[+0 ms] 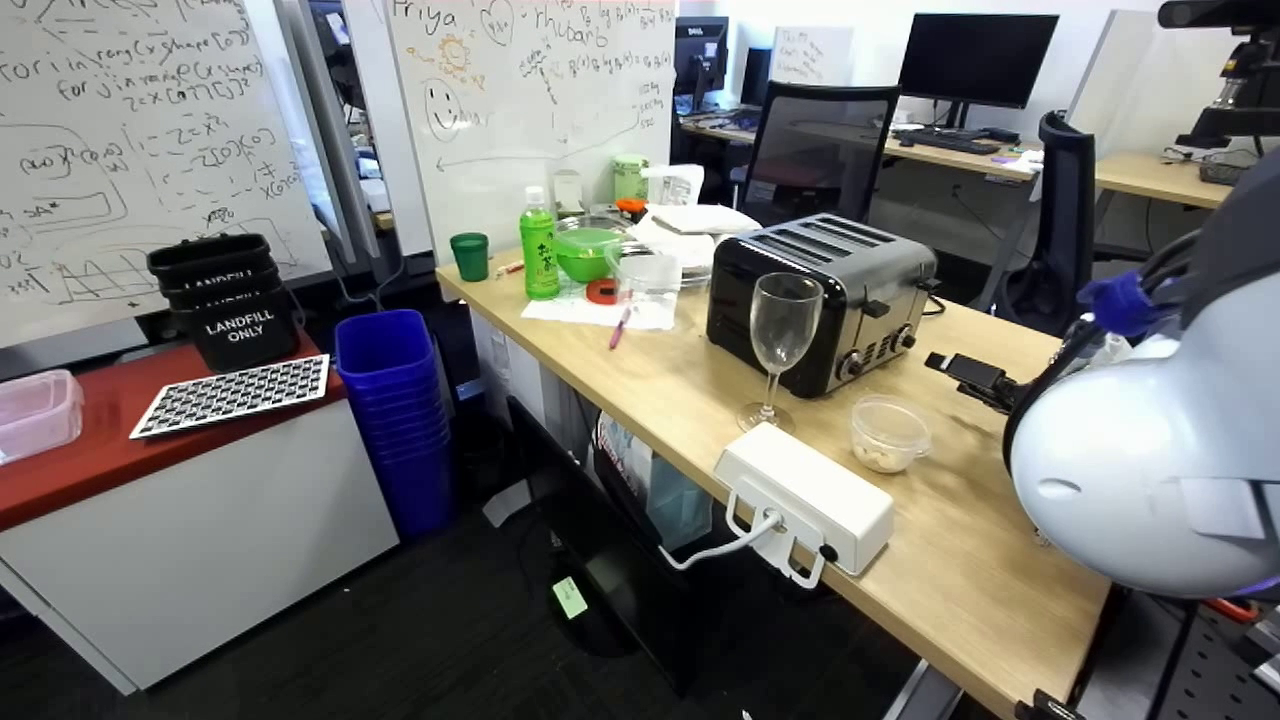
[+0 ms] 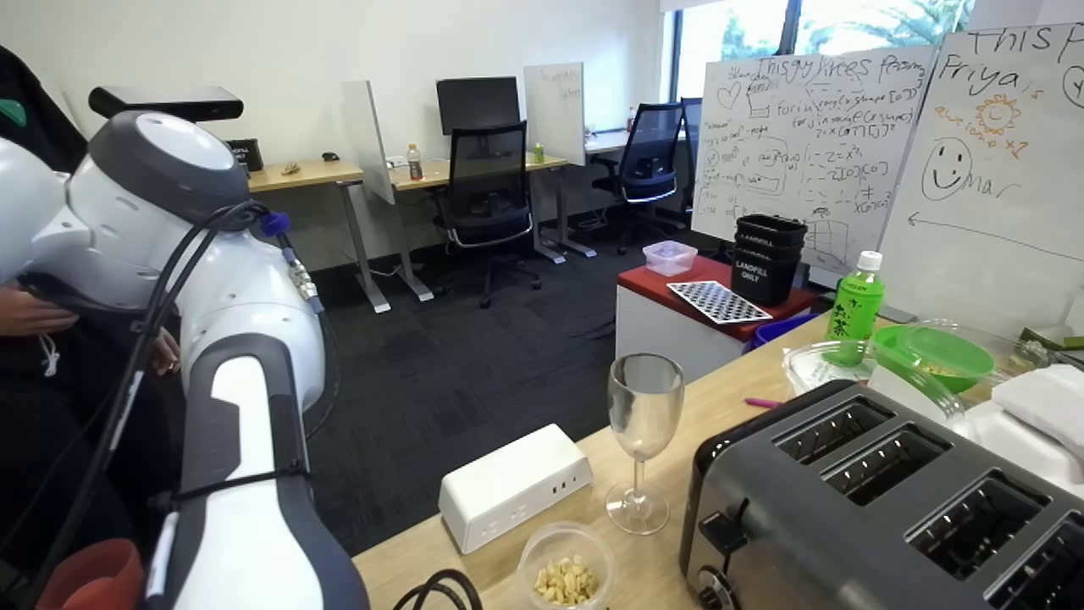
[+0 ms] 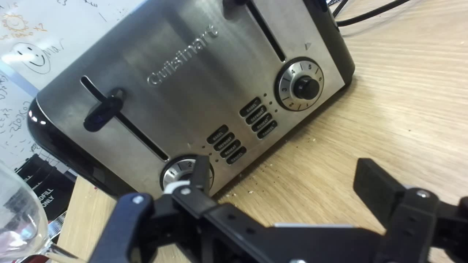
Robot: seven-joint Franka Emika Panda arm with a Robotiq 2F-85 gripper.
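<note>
A steel and black four-slot toaster (image 3: pixel 175 87) stands on the wooden table, its lever-and-dial face filling much of the wrist view. My gripper is open in front of that face, its two black fingertips wide apart with only bare table seen between them. In the wrist view the left fingertip overlaps the toaster's lower-left dial (image 3: pixel 180 170); whether they touch cannot be told. The left lever (image 3: pixel 105 111) sits high in its slot. In exterior view 1 part of the gripper (image 1: pixel 960 370) shows to the right of the toaster.
A clear wine glass (image 1: pixel 786 324) stands beside the toaster. Near it are a clear tub of pale pieces (image 1: pixel 888 434) and a white power box (image 1: pixel 806 492) at the table edge. A green bottle (image 1: pixel 539 246) and bowls are behind.
</note>
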